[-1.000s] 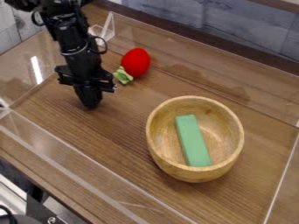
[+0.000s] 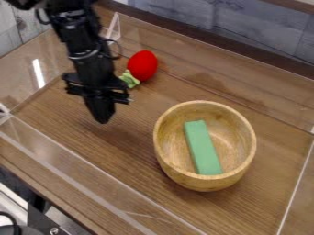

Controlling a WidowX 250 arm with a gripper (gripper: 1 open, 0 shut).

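My gripper [image 2: 95, 97], black, reaches down from the upper left to just over the wooden table [image 2: 86, 156] and looks shut, with nothing visible between its fingers. A red ball-like object [image 2: 141, 66] lies behind it to the right, with a small green item [image 2: 128, 80] beside that, partly behind the arm. A yellow bowl [image 2: 229, 166] at the lower right holds a green rectangular block [image 2: 200, 147].
The middle and right back of the table are clear. A dark cable lies at the lower-left edge, beyond the table's border.
My gripper has moved slightly toward the front and right over the table. The red object, green item and bowl have stayed in place.
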